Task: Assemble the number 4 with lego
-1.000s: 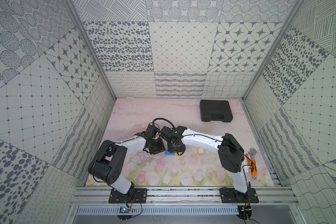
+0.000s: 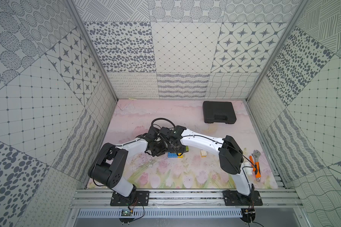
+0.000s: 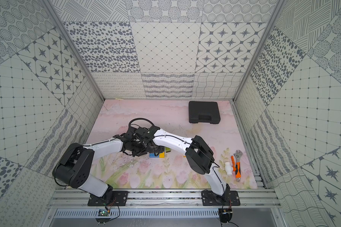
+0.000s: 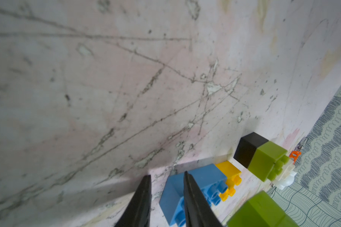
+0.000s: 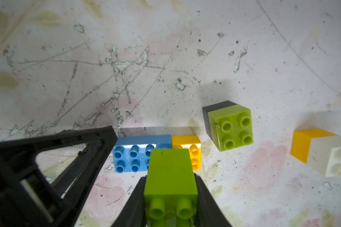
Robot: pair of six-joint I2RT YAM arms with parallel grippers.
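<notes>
A blue brick (image 5: pixel 127 155) lies end to end with a yellow brick (image 5: pixel 185 141) on the table. My right gripper is shut on a green brick (image 5: pixel 169 170), held above that pair. My left gripper is open, low at the blue brick's end, with nothing clearly held. A black-and-green stack (image 5: pixel 229 128) stands just right of the yellow brick, and a white-and-yellow stack (image 5: pixel 325 151) farther right.
A black case (image 2: pixel 218 111) lies at the back right. An adjustable wrench (image 3: pixel 237 166) and a white pipe valve with an orange handle (image 3: pixel 228 168) lie at the front right. The back left is clear.
My right arm has moved slightly left and toward the back with the green brick. The left arm has barely moved.
</notes>
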